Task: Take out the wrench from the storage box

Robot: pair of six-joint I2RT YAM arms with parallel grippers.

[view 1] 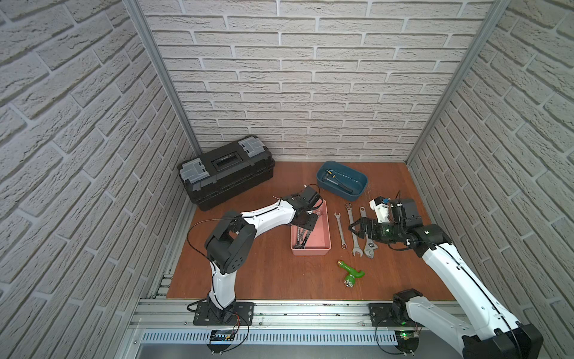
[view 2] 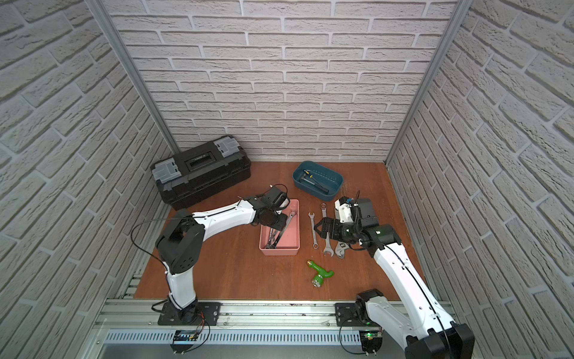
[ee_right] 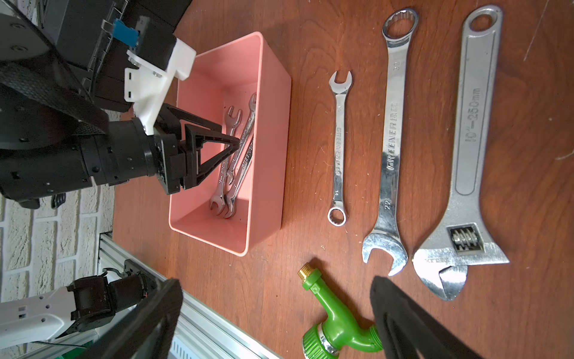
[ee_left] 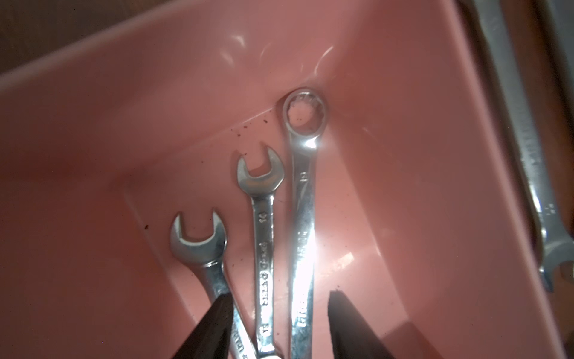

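Note:
In the left wrist view the pink storage box point(ee_left: 454, 197) holds three steel wrenches: a ring-ended wrench point(ee_left: 303, 161), a short open-ended wrench point(ee_left: 261, 179) and a wider open-ended wrench point(ee_left: 197, 245). My left gripper is open above them, its fingers either side of the middle wrenches, nothing visibly held. The right wrist view shows it over the box from the side. My right gripper stands open above the table, right of the box, over the tools laid out there.
Three loose wrenches point(ee_right: 388, 137) lie right of the box, a green nozzle point(ee_right: 334, 323) nearer the front. A black toolbox point(view 1: 227, 170) is at back left, a blue bin point(view 1: 352, 182) with a tool at back right. The front-left table is clear.

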